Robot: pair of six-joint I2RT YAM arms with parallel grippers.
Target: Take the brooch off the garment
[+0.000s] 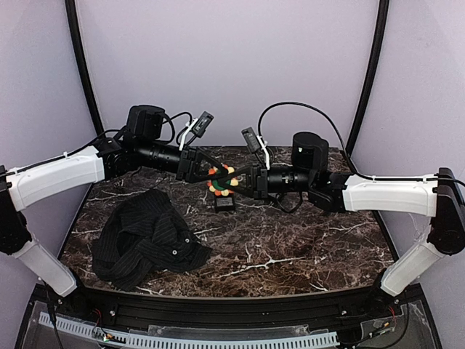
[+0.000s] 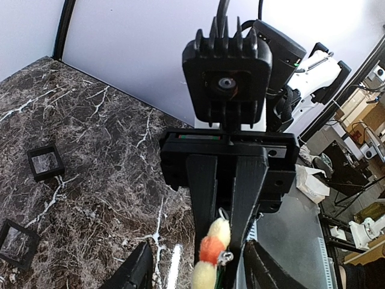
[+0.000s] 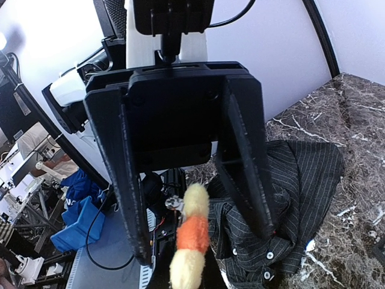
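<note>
The fuzzy cream, orange and green brooch (image 1: 222, 186) is held up in mid-air between the two grippers, off the garment. My right gripper (image 1: 243, 182) is shut on it. Its metal clasp (image 2: 225, 257) shows in the left wrist view. My left gripper (image 1: 211, 171) faces it from the other side, part open around the brooch; in the right wrist view its fingers stand apart above and beside the brooch (image 3: 192, 235). The dark pinstriped garment (image 1: 145, 240) lies crumpled on the left of the marble table.
Small black square boxes (image 2: 45, 161) sit on the table (image 1: 305, 254) behind and below the grippers. The right half of the tabletop is mostly clear.
</note>
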